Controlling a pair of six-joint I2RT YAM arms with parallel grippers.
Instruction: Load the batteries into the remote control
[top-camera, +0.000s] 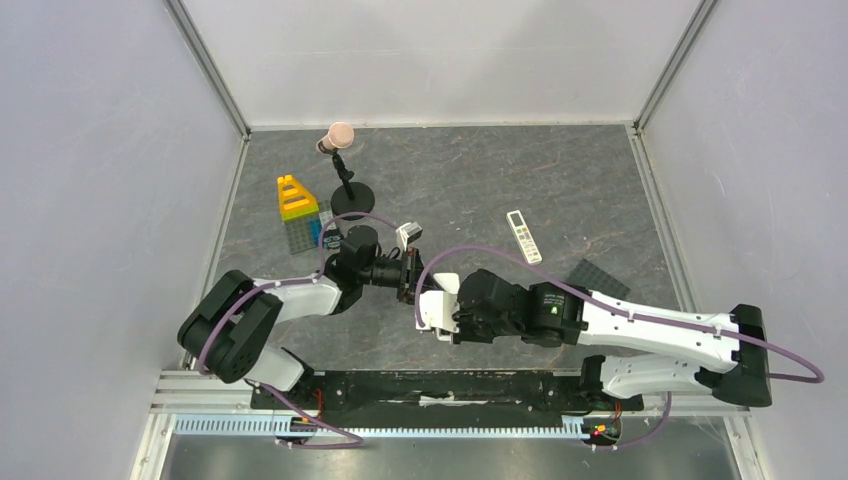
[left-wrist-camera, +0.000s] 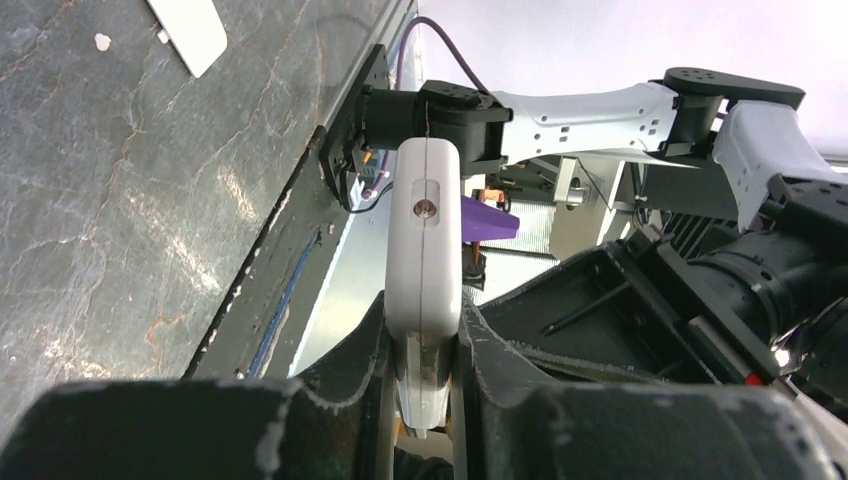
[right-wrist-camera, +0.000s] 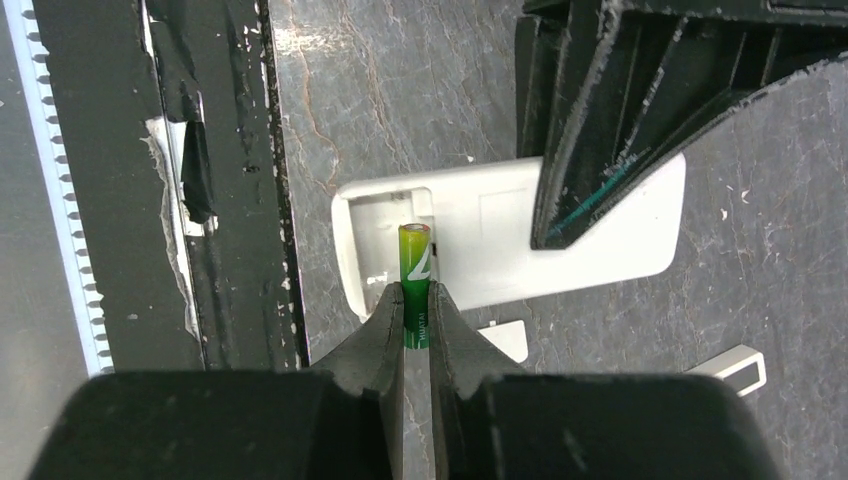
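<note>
My left gripper is closed around the edge of a white remote (left-wrist-camera: 423, 240), which stands edge-on in the left wrist view. In the right wrist view the remote (right-wrist-camera: 480, 270) shows its opened battery compartment (right-wrist-camera: 375, 250) at the left end, with black left-gripper parts over its right half. My right gripper is shut on a green battery (right-wrist-camera: 415, 260), held over the inner side of that compartment; whether it touches is unclear. A small white piece (right-wrist-camera: 505, 340), likely the cover, lies on the table below the remote.
A second white remote (top-camera: 524, 238) lies to the right on the table, near a dark grey pad (top-camera: 590, 280). A black stand (top-camera: 352, 198) with a pink head and a yellow holder (top-camera: 297, 198) sit back left. The middle rear is clear.
</note>
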